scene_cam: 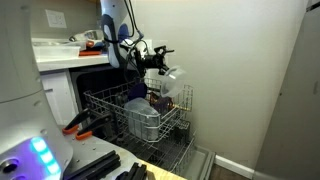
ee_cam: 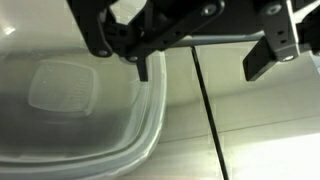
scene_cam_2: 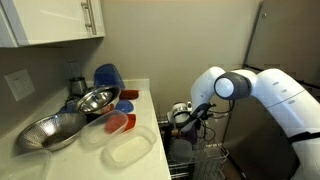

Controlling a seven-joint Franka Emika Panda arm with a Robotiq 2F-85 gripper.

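Note:
A clear plastic container (scene_cam: 174, 80) is tilted at the far right corner of the dishwasher rack, right beside my gripper (scene_cam: 163, 64). In the wrist view my gripper is open, its two fingers well apart. The container (ee_cam: 62, 88) fills the left side there, and its rounded rim runs close to the left finger (ee_cam: 142, 66). Whether they touch, I cannot tell. The right finger (ee_cam: 257, 62) is clear of it. From the second exterior view, the hand (scene_cam_2: 181, 118) is over the rack, and small details are lost.
The pulled-out dishwasher rack (scene_cam: 182, 121) holds another clear container (scene_cam: 143, 122) and dark dishes. On the counter (scene_cam_2: 100, 165) are clear tubs (scene_cam_2: 136, 148), a metal colander (scene_cam_2: 50, 132) and a metal bowl (scene_cam_2: 97, 99). Bare floor (scene_cam: 230, 172) lies to the rack's right.

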